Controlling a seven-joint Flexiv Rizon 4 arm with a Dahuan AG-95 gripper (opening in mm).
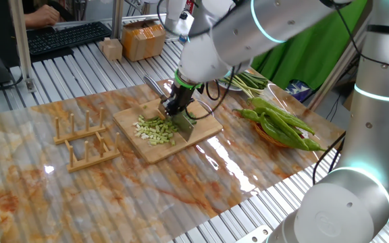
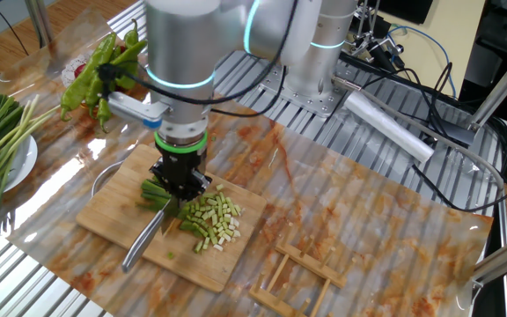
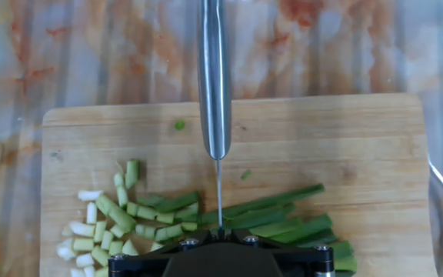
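Observation:
My gripper (image 1: 171, 108) is shut on a knife, low over the wooden cutting board (image 1: 152, 154). Its steel handle (image 2: 144, 241) sticks out on one side, and its broad blade (image 1: 186, 126) on the other. Seen in the wrist view, the handle (image 3: 214, 85) runs up the middle and the blade shows only as a thin edge. Chopped green and white pieces (image 3: 102, 231) are heaped left of the blade; longer green stalks (image 3: 283, 219) extend to its right. The gripper body (image 3: 221, 258) hides the lower blade, so whether it touches the board cannot be seen.
A pegged wooden rack (image 1: 86, 145) stands left of the board in exterior view 1. Green peppers (image 1: 279, 125) fill a basket on the right. Behind the board, a plate holds long green stalks (image 2: 3, 145). The marble-patterned tabletop in front of the board is clear.

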